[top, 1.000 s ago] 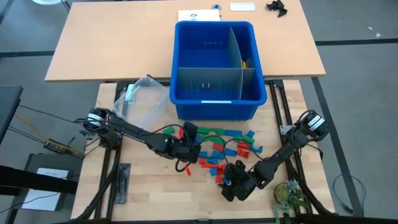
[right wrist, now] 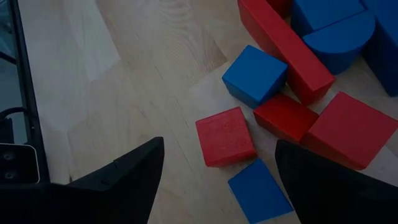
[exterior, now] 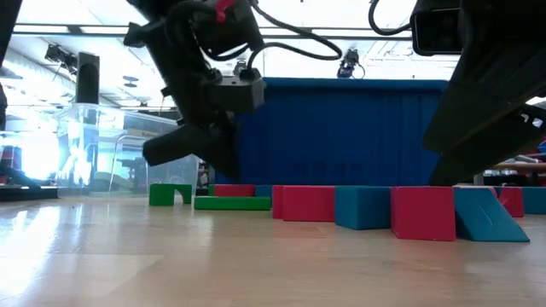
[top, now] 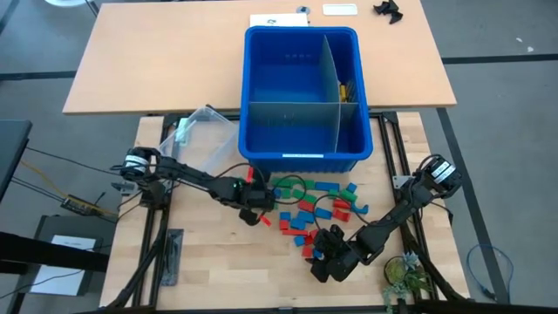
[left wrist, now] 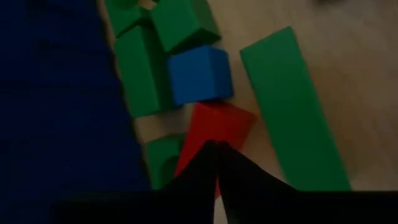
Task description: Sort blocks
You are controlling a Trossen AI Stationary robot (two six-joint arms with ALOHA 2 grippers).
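Note:
Several loose red, green and blue blocks lie on the wooden table before the blue bin. My left gripper is shut with nothing between its fingers, its tips over a red block in the left wrist view. Around that block are a small blue block, a long green block and more green blocks. My right gripper stands open; in its view a red cube and a blue block show in the gap, untouched as far as I can see.
Dividers split the bin into compartments, with something yellow in the right one. A clear plastic box stands left of the bin. A plant is at the right front. Bare table lies in front of the blocks.
My left gripper has shifted a little left and toward the back. The blue bin's front sits slightly nearer the blocks and its divider appears lower. The right arm has stayed still.

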